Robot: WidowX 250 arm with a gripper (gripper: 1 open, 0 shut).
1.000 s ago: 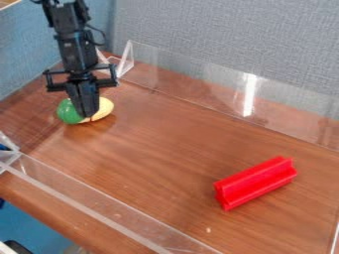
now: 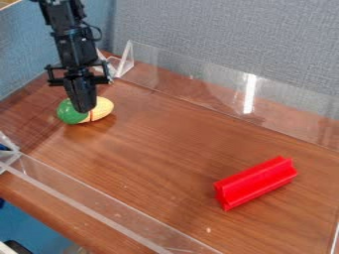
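Note:
The black gripper point(image 2: 83, 99) hangs at the upper left, pointing down, its fingertips at a green and pale yellow oval object point(image 2: 98, 111) lying on the wooden table. The fingers look shut, in front of that object; whether they touch it cannot be told. The object is partly hidden behind them.
A red block point(image 2: 255, 183) lies at the right on the table point(image 2: 159, 159). Clear low walls border the table at back and front. The middle of the table is clear.
The gripper has shifted very slightly; the objects on the table look unmoved.

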